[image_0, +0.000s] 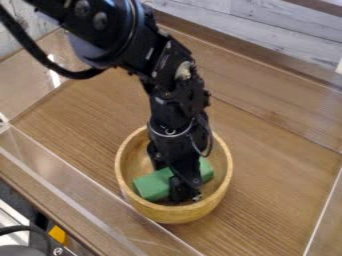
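Observation:
A round wooden bowl (198, 208) sits on the wooden table, with a green block (155, 184) lying inside it. The black gripper (185, 182) reaches down from the top left into the bowl, its fingers on the green block and shut on it. The arm hides part of the block and the back of the bowl.
The bare tabletop (267, 130) is clear to the right and behind. A pale wall runs along the back. Clear edging lines the left and front edge, with a small yellow object (40, 222) and a cable beyond it at lower left.

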